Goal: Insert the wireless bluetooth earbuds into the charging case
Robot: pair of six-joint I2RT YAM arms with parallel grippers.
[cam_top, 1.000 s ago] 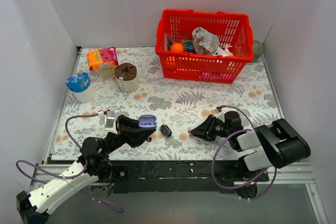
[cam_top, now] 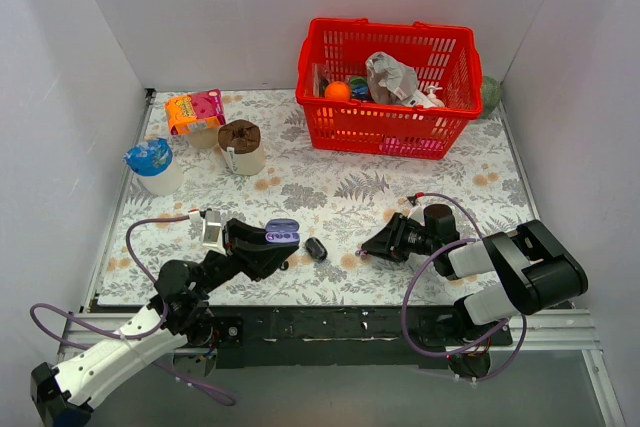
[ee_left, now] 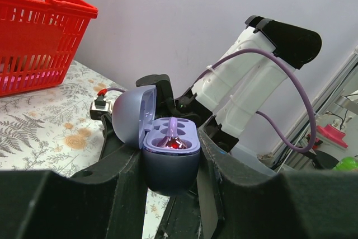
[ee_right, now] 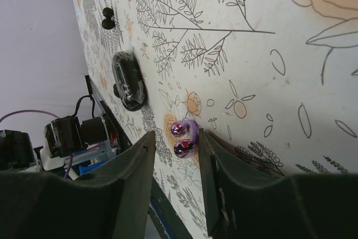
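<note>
The charging case is purple with its lid up, and my left gripper is shut on its lower body, above the table. A purple stem with a shiny red part stands in the case's well. On the table lies an earbud, a purple band with two shiny reddish beads. My right gripper is low over the table, part open, its fingers on either side of this earbud. The earbud is close to one fingertip; whether they touch I cannot tell.
A small dark oval object lies on the table between the two grippers, with a little black piece near the left one. The red basket stands at the back, and tubs stand back left. Mid-table is clear.
The right gripper has shifted slightly left in the top view, staying at the earbud. The left arm and the case have not visibly moved.
</note>
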